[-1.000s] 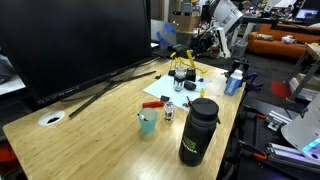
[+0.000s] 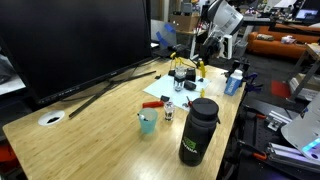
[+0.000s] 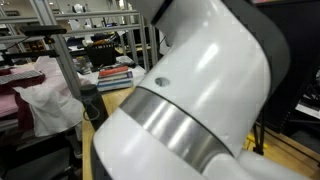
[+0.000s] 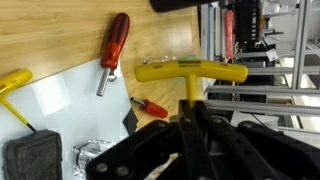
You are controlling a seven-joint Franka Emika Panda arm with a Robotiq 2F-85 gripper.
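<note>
A yellow T-shaped tool (image 4: 215, 71) stands out from my gripper in the wrist view, its crossbar beyond the fingertips. The fingers are shut on its stem. In exterior view 1 the gripper (image 2: 205, 58) is small, over the far end of the table, with a bit of yellow below it. A second yellow tool (image 4: 14, 82) lies on the white sheet at the left of the wrist view. Exterior view 2 is mostly filled by the white arm, which hides the gripper.
Red-handled screwdrivers (image 4: 117, 40) lie near the sheet, beside a dark block (image 4: 34, 156) and a clear container (image 4: 90, 152). A black bottle (image 2: 199, 132) and teal cup (image 2: 148, 121) stand nearer the front. The left tabletop is clear.
The arm at the far end of the table has shifted, sitting lower than before. Yellow now shows just under the gripper. The table objects look unmoved.
</note>
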